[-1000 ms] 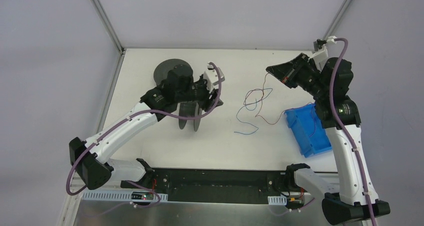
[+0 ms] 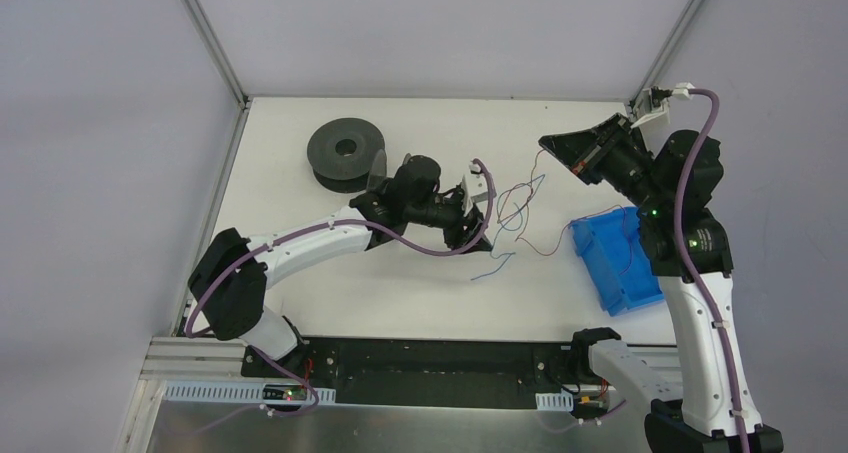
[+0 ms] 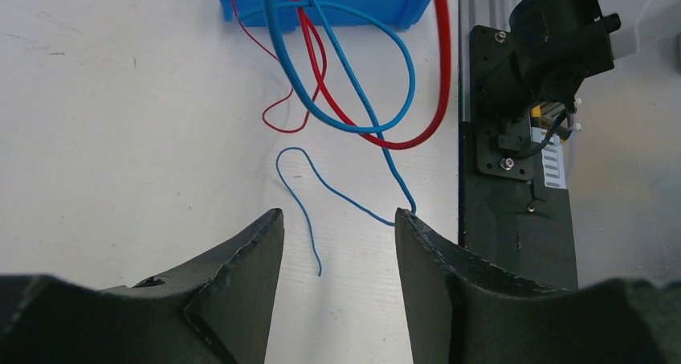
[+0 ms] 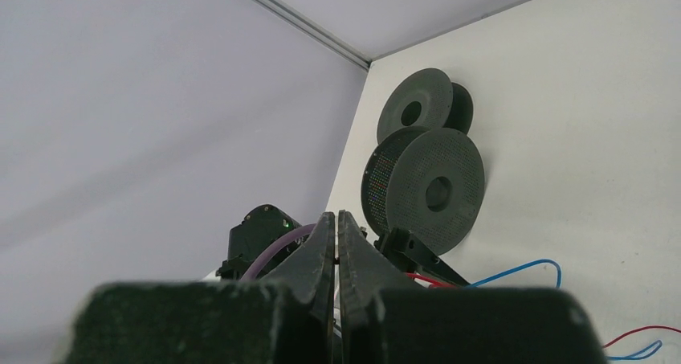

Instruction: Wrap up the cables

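Note:
Thin red and blue cables (image 2: 521, 213) lie in loose loops right of the table's middle. At the tip of my right gripper (image 2: 542, 143), which is shut, a red strand rises from them and appears pinched. No cable shows clearly between its fingers in the right wrist view. My left gripper (image 2: 484, 247) stands open by the left side of the loops. Looped cables (image 3: 353, 129) hang close before the left wrist camera, and a blue cable end (image 3: 309, 223) appears past the gap between the fingers. I cannot tell whether these fingers touch cable.
Two dark grey spools stand at the back left: one lying flat (image 2: 345, 148), the other on edge (image 4: 438, 189), mostly behind my left arm in the top view. A blue bin (image 2: 615, 258) sits at the right with a red strand running into it. The table's front is clear.
My left gripper has moved right and toward the front, from near the spools to the cables. The right gripper shifted slightly right and frontward, the red strand still at its tip.

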